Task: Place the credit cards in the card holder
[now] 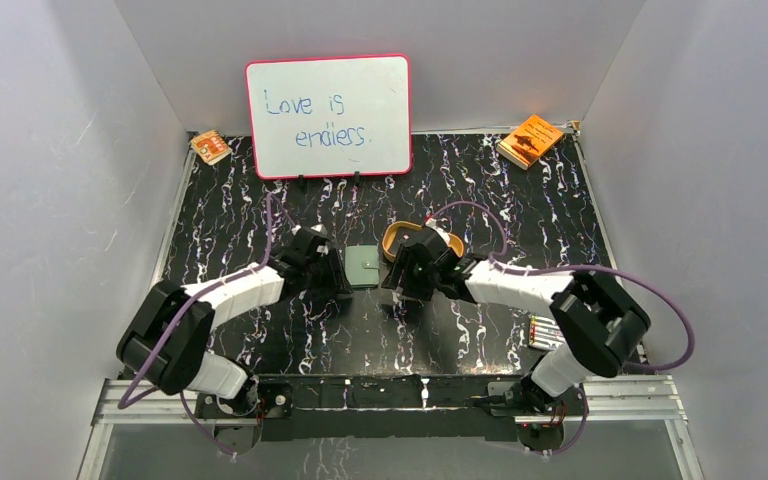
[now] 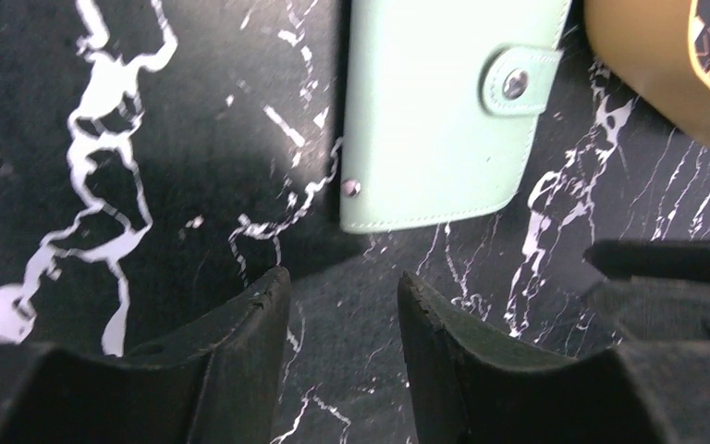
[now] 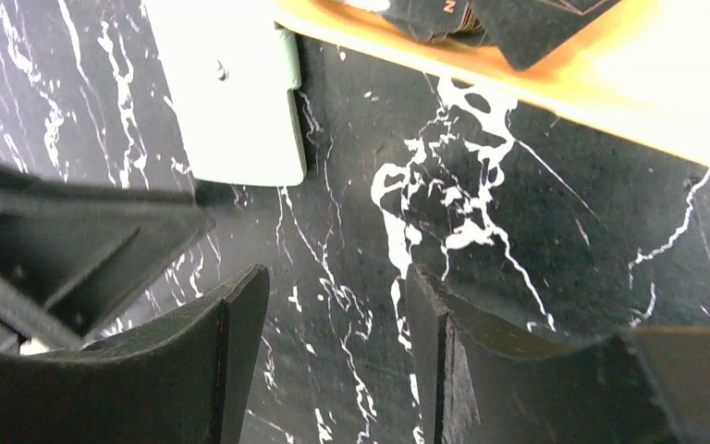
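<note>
A pale green card holder point(image 1: 362, 265) with a snap strap lies flat and closed between the two grippers. My left gripper point(image 1: 332, 285) hovers just left of it; in the left wrist view its fingers are apart, below the holder point(image 2: 434, 139), with nothing between them. My right gripper point(image 1: 400, 280) is low at the holder's right, fingers also apart and empty over bare marble. An orange tray point(image 3: 601, 92) holds dark card-like pieces point(image 3: 541, 28), seen at the top of the right wrist view.
A whiteboard point(image 1: 327, 115) stands at the back. Books point(image 1: 528, 140) lie in both back corners, and markers point(image 1: 550, 336) at the front right. The table's front middle is clear.
</note>
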